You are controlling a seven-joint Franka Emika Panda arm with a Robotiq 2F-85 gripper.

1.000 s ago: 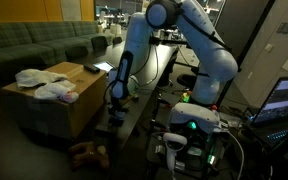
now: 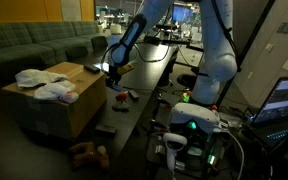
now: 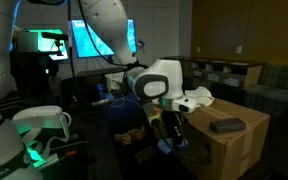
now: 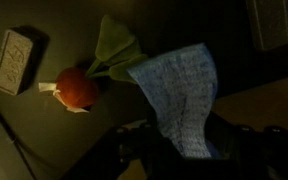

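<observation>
My gripper is shut on a blue cloth [image 4: 179,88], which spreads out past the fingertips in the wrist view. In exterior view 1 the gripper [image 2: 112,76] hangs above the dark table beside the large cardboard box [image 2: 52,112], the cloth below it. Exterior view 2 shows the blue cloth [image 3: 165,146] in front of the box's side. A round red toy [image 4: 76,88] with green leaves lies on the table near the cloth, apart from the fingers.
A grey block [image 4: 13,62] rests beyond the red toy. White cloths [image 2: 42,77] lie on the box top, along with a dark flat object [image 3: 227,126]. A brown plush-like thing [image 2: 88,155] and a dark block [image 2: 106,130] sit towards the table's near end.
My gripper has risen and moved back along the box, away from the near end of the table. The red toy, hidden or dim before, now shows on the table.
</observation>
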